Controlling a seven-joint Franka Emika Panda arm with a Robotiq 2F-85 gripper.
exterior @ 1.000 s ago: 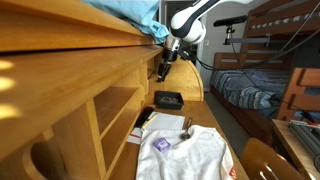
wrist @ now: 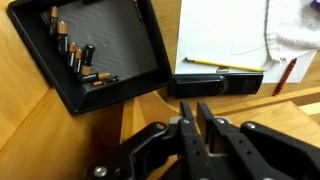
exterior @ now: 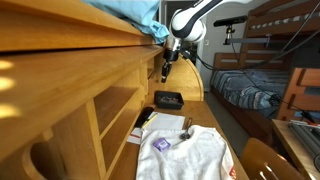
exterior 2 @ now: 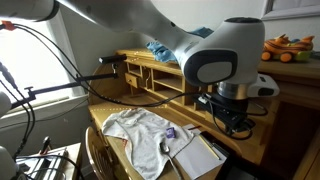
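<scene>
My gripper hangs in the air above the wooden desk, its fingertips a small gap apart with nothing visible between them. In exterior view 1 the gripper (exterior: 166, 76) is beside the shelf front, above and behind the black tray (exterior: 169, 100). Seen from the wrist, the black tray (wrist: 150, 82) lies ahead and to the left of the fingers, with several batteries (wrist: 72, 55) loose inside. Exterior view 2 has the gripper (exterior 2: 238, 128) close to the shelf, over the tray's end of the desk.
Right of the tray lie white paper (wrist: 205, 35), a yellow pencil (wrist: 222, 65), a dark oblong object (wrist: 222, 83) and a red pencil (wrist: 285, 76). A white cloth (exterior: 190, 160) carries a purple item (exterior: 162, 144) and a spoon (exterior 2: 165, 147). Wooden shelving (exterior: 115, 100) borders the desk.
In exterior view 1 the gripper has shifted slightly near the shelf. Tray, paper and cloth stay where they were.
</scene>
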